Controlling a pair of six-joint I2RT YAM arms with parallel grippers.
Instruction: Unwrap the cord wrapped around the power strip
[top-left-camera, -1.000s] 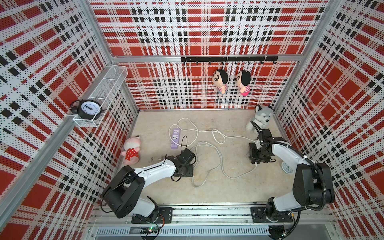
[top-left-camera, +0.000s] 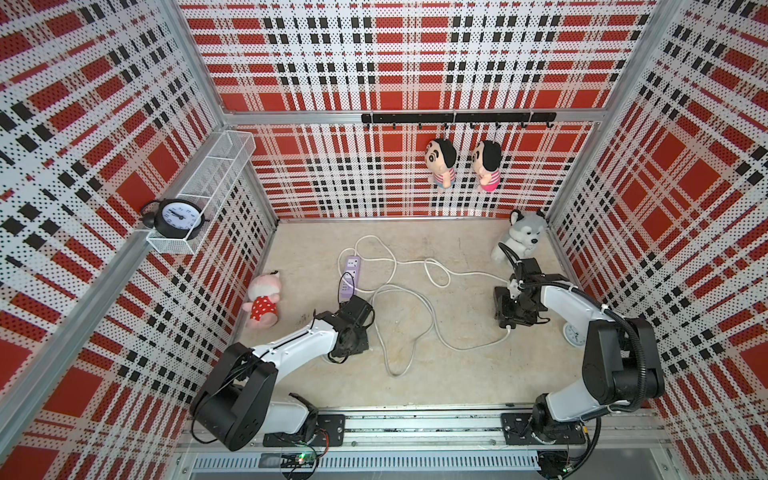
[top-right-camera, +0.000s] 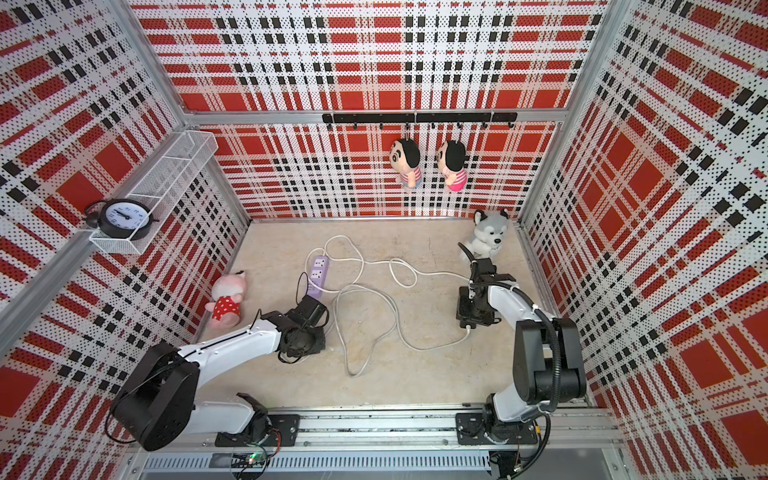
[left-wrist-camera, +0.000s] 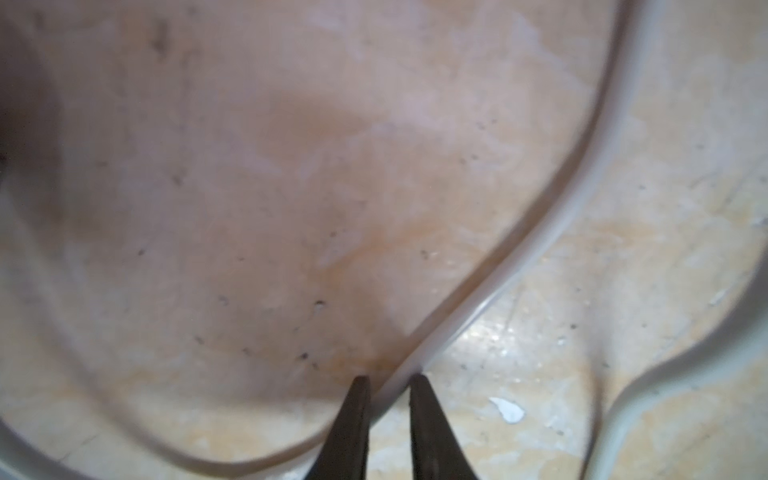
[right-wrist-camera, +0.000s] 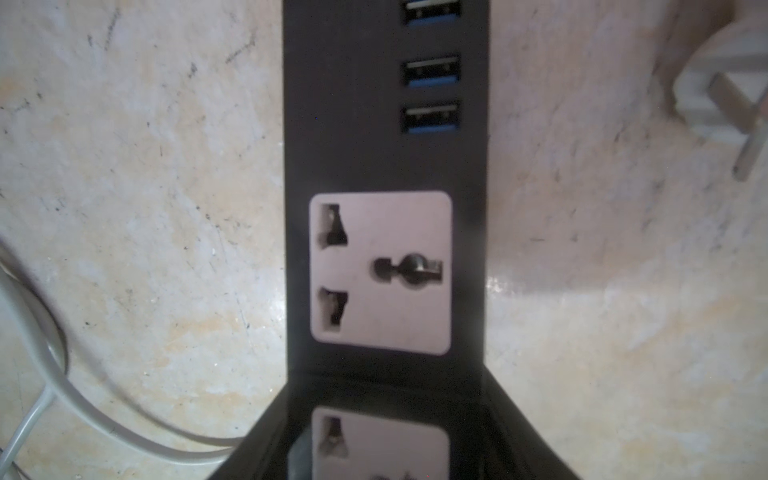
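Note:
My left gripper is low over the left-middle of the table, its narrowly parted fingertips at a white cord (left-wrist-camera: 520, 256); whether it holds the cord is unclear. My right gripper is shut on a black power strip (right-wrist-camera: 384, 160), which has white sockets and USB ports, at the right of the table. Loose loops of white cord (top-left-camera: 432, 316) spread between the grippers. A purple power strip (top-right-camera: 318, 268) lies behind my left gripper, with cord around it.
A pink plush toy (top-left-camera: 261, 304) sits at the left edge, a husky plush (top-left-camera: 524, 232) at the back right. A white round clock (top-left-camera: 573, 334) is by the right arm. The front middle is fairly clear.
My left gripper has moved left, and the cord loop near it has shifted left too. My right gripper and the black strip have moved slightly left.

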